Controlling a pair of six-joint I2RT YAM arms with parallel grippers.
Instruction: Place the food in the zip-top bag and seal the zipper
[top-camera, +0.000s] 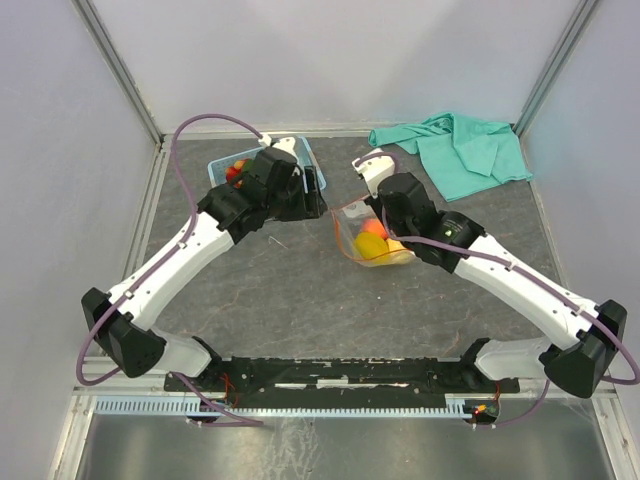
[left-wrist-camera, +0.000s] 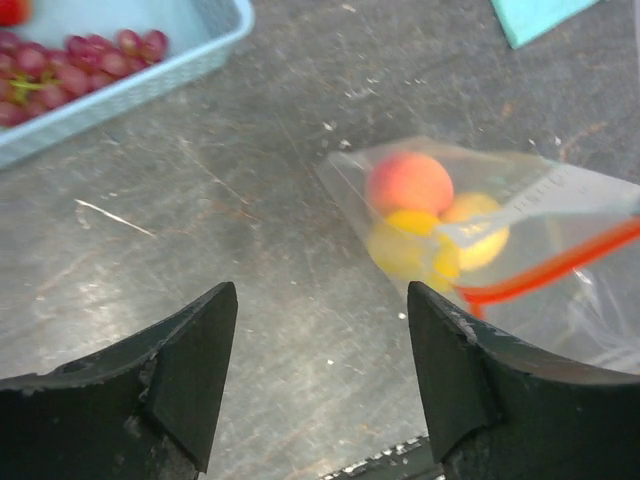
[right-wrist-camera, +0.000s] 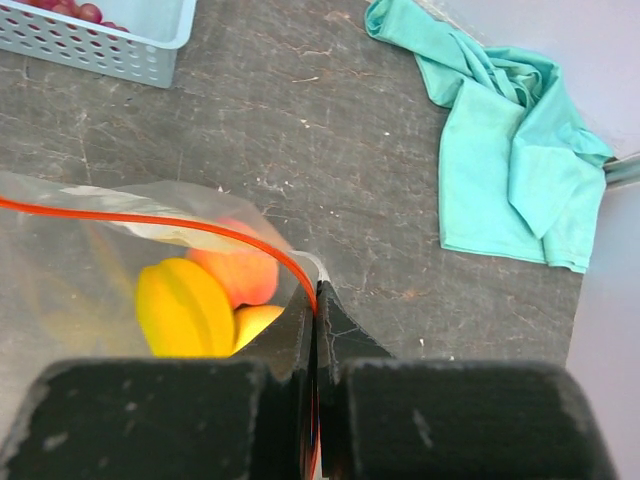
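A clear zip top bag (top-camera: 349, 222) with an orange-red zipper edge stands mouth open near the middle of the table. Inside lie a yellow mango-like fruit (right-wrist-camera: 185, 308), a peach-coloured fruit (right-wrist-camera: 240, 268) and a paler yellow-orange fruit (left-wrist-camera: 480, 228). My right gripper is shut on the bag's rim, the orange strip running between its fingers. To the bag's left my left gripper stands open and clear of it, with bare table between its fingers. The bag's far right part is hidden by my right arm in the top view.
A light blue basket (left-wrist-camera: 215, 58) at the back left holds red grapes (left-wrist-camera: 75, 72) and other produce, partly behind my left arm from above. A teal cloth (top-camera: 470, 155) lies at the back right. The front of the table is bare.
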